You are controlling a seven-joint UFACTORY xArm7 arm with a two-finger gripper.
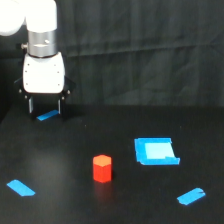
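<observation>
The white robot gripper point(45, 100) hangs at the back left with its fingers apart, pointing down above a blue strip point(48, 115) on the black table; nothing shows held between them. A red hexagonal block point(102, 169) stands in the front middle. A blue square piece point(172, 161) with a pale centre lies at the right.
Further blue strips lie at the front left point(21, 187) and front right point(191, 196). A dark backdrop stands behind the table point(100, 135), whose middle is mostly clear.
</observation>
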